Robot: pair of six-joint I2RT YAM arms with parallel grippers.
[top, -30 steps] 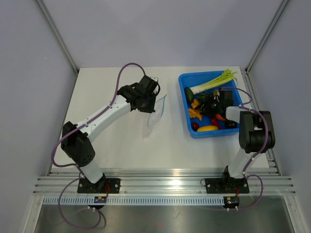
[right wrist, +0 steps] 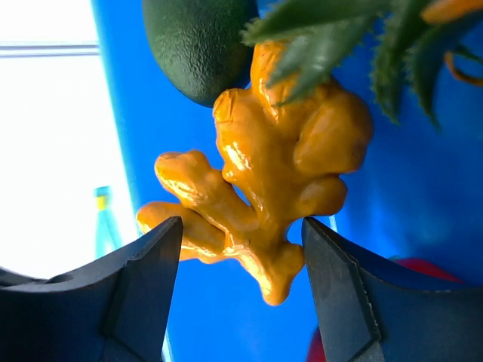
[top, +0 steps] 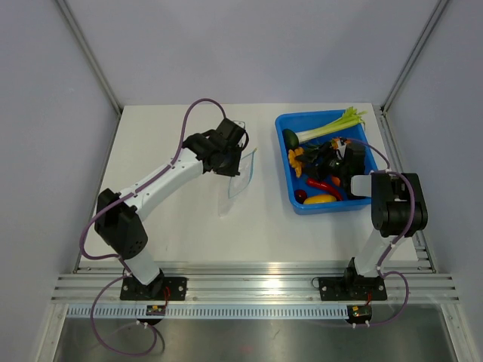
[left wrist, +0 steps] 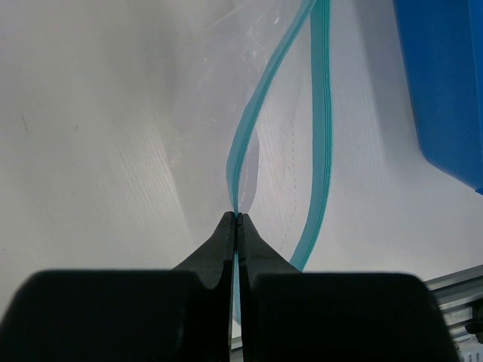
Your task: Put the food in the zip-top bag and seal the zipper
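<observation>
My left gripper is shut on one teal zipper edge of the clear zip top bag [left wrist: 321,128]. The bag's mouth gapes, its other edge bowed away to the right, and no food shows inside. In the top view the bag [top: 241,177] hangs from that gripper left of the blue bin. Over the bin, my right gripper is part open, its two fingers on either side of the lower end of a knobbly orange-brown ginger root [right wrist: 260,158]. From these views I cannot tell whether the fingers touch the root.
The blue bin [top: 282,185] also holds celery [top: 324,128], a dark green avocado [top: 290,139], a red pepper [top: 324,188], a yellow item [top: 320,199] and spiky green leaves [right wrist: 400,53]. Bare white table lies in front of the bag and bin.
Over the bin, the right gripper has shifted left toward the ginger. Ginger and red pepper lie in somewhat different positions, and the bin sits slightly further left. The left arm looks still.
</observation>
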